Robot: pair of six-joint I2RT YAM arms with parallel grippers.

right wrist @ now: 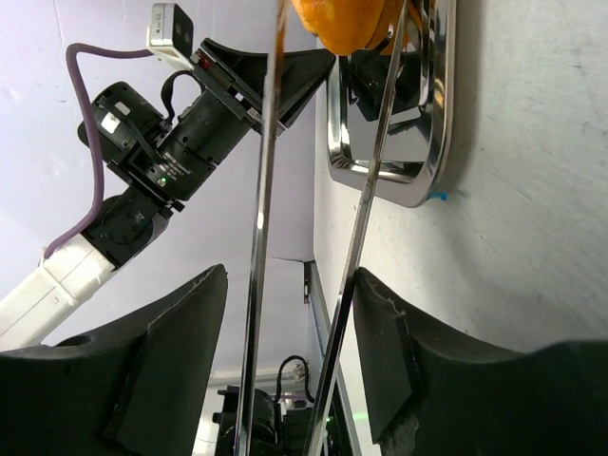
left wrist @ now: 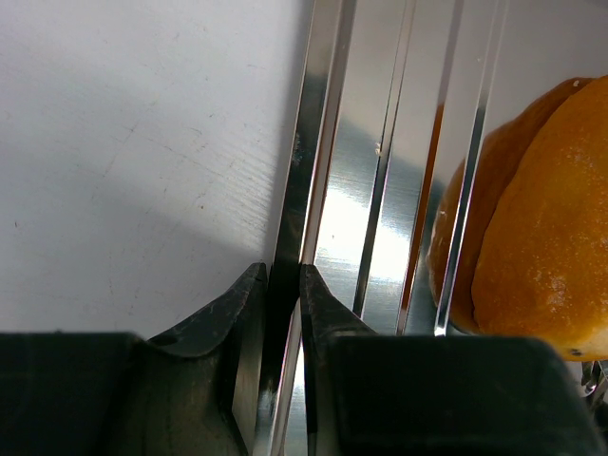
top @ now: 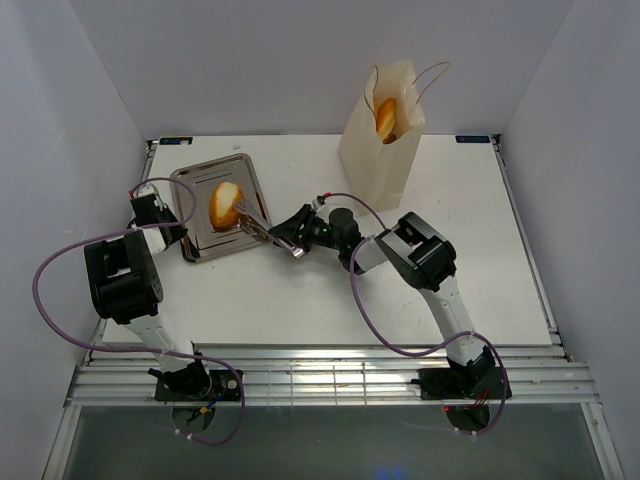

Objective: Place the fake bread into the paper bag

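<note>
A loaf of fake bread [top: 224, 206] lies in the metal tray [top: 205, 170], near its middle; in the left wrist view this bread [left wrist: 546, 223] fills the right edge. My left gripper is shut on the tray's rim. Metal tongs [top: 262, 222] stretch from the bread to my right gripper, their ends around the loaf. That gripper is open, with both tong arms [right wrist: 359, 223] between its fingers, one arm against the right finger. The paper bag [top: 372, 165] stands upright at the back right, with another loaf [top: 386, 118] inside.
Two cord handles [top: 432, 75] rise from the bag's mouth. The table [top: 470, 240] is otherwise bare on the right and between tray and front rail. My right forearm [top: 400, 250] crosses the table in front of the bag.
</note>
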